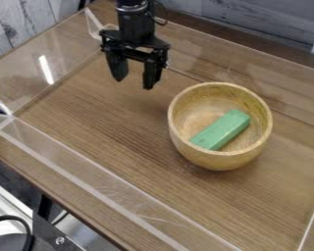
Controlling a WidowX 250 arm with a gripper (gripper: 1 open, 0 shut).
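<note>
The black robot gripper (134,61) hangs at the top centre, its fingers spread open over the wooden table with nothing visible between them. To its lower right sits a round light-wood bowl (194,95) holding a green elongated block (220,131), lying diagonally inside.
The table (107,157) is bare below the gripper, and a clear plastic object stands just to the left of and partly behind it. Black cables lie at the bottom left, and a light grey wood-grain wall is at the top left. The right side beyond the bowl is clear.
</note>
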